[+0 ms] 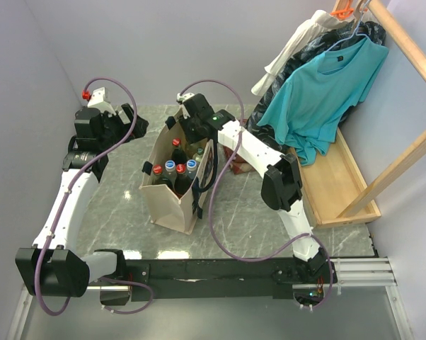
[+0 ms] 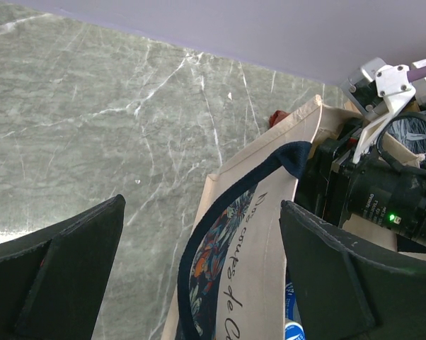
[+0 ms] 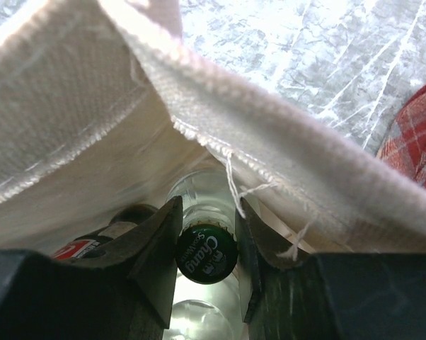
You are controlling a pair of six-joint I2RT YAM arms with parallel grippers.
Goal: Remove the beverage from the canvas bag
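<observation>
The canvas bag (image 1: 172,211) stands on the floor between my arms, with several bottles inside it. In the right wrist view, a clear bottle with a dark green Chang cap (image 3: 206,253) sits in the bag. My right gripper is shut on that bottle, one finger on each side just at the cap. From above, this gripper reaches down into the bag's back end. To the bag's left, my left gripper stands open and empty, the bag's dark-trimmed strap (image 2: 231,202) showing between its fingers.
Beside the held bottle lie another clear bottle (image 3: 199,319) and a dark bottle with a red label (image 3: 85,244). Red- and blue-capped bottles (image 1: 180,169) fill the bag's front. A clothes rack (image 1: 349,202) stands at right. Grey floor left of the bag is clear.
</observation>
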